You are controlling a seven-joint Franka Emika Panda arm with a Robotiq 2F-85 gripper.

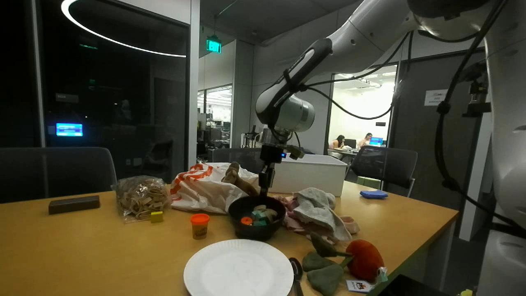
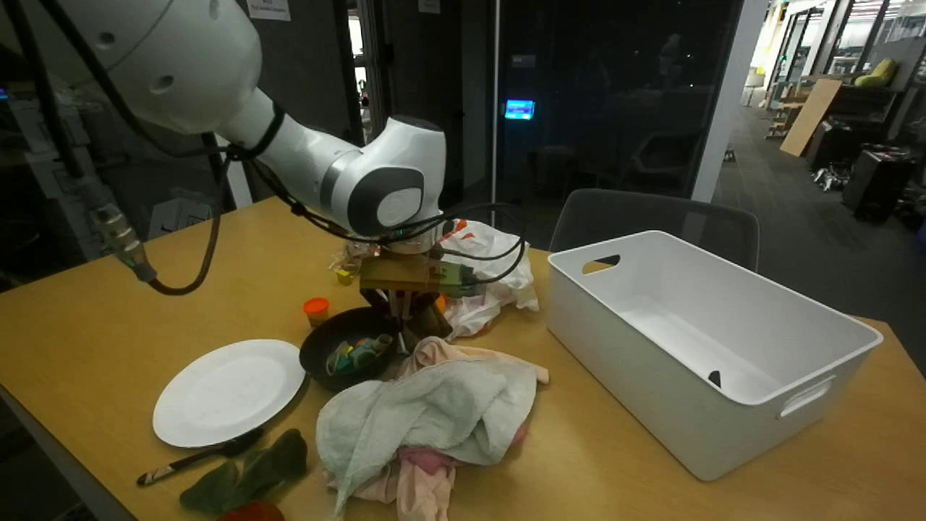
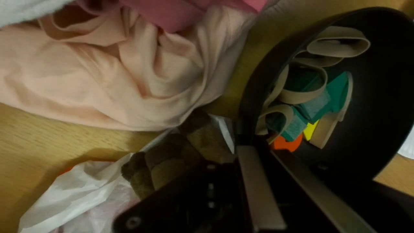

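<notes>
A black bowl [image 1: 238, 222] is tilted toward the white plate [image 1: 238, 270], its far side raised. My gripper is shut on the bowl's rim, one finger on each side of the wall, as the wrist view shows. Inside the bowl [image 3: 388, 89] lie tan bands [image 3: 337, 44], green pieces [image 3: 337, 91], an orange round piece [image 3: 287, 143] and a bit of yellow. In the second exterior view the bowl [image 2: 323, 357] leans beside the plate [image 2: 230, 391]; the fingertips are partly hidden there.
Pink and grey cloths [image 2: 434, 408] lie close to the bowl. A white bag [image 1: 209, 190] with a brown plush [image 1: 237, 181] sits behind it. An orange-lidded tub [image 1: 199, 227] stands nearby. The large white bin [image 2: 642, 382] is empty-looking. Table space at the left is clear.
</notes>
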